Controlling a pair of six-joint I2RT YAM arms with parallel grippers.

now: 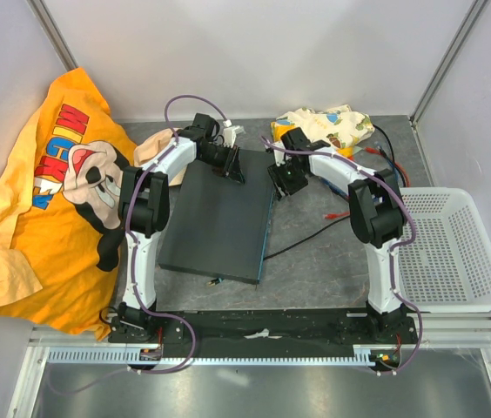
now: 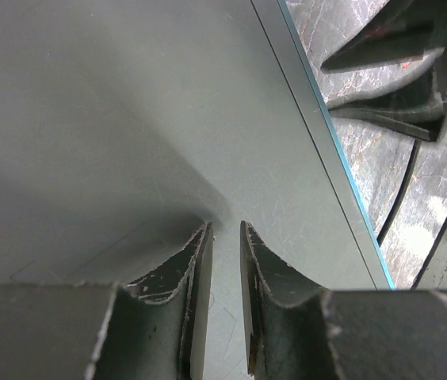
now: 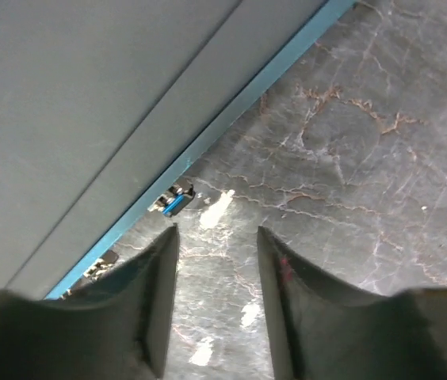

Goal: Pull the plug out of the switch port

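A large dark grey switch box (image 1: 215,231) with a blue-edged side lies under both arms. My left gripper is low over its top, fingertips slightly apart with nothing seen between them. My right gripper hovers by the box's right side, fingers apart over bare floor. Small connectors (image 3: 174,201) sit along the blue edge in the right wrist view; whether a plug is seated in one cannot be told.
A black cable (image 1: 306,239) runs from the box's lower right. A white basket (image 1: 450,252) stands at right, an orange cloth (image 1: 36,200) at left, patterned fabric and coloured cables at the back.
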